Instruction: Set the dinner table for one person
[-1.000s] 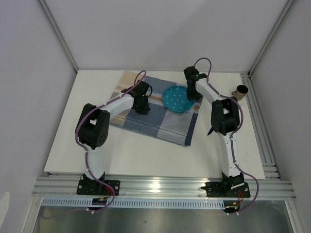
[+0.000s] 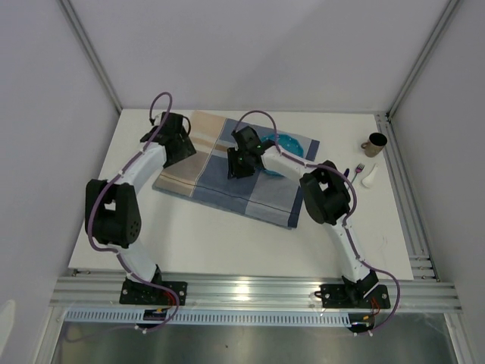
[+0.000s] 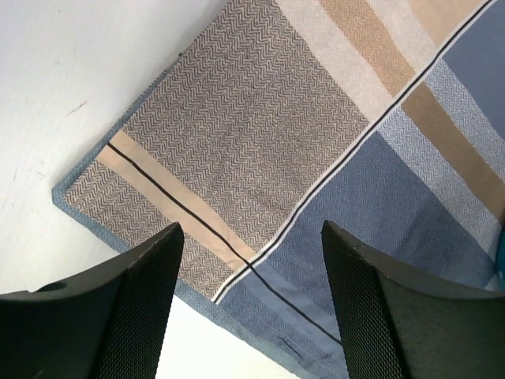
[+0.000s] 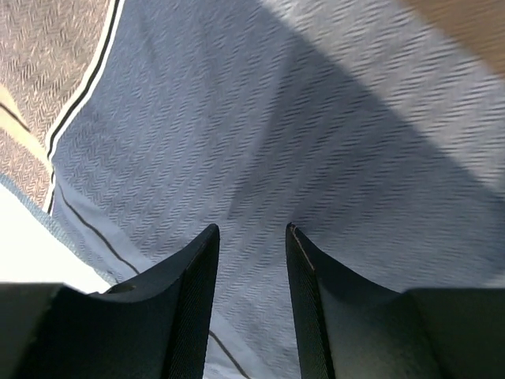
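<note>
A striped beige and blue-grey cloth mat covers the middle of the white table. My left gripper is over its left part, fingers parted with nothing between them; its wrist view shows the mat's left corner below. My right gripper is low over the mat's blue middle, open, with only cloth visible between its fingertips in the right wrist view. A turquoise plate lies on the mat's right part, partly hidden by the right arm.
A dark mug stands at the back right, with a fork, a white spoon and a dark-handled utensil below it. The table's front and left strip are bare.
My left gripper has moved left to the mat's left part. My right gripper has swept left from the plate's right side to the middle of the mat, lower in the top view.
</note>
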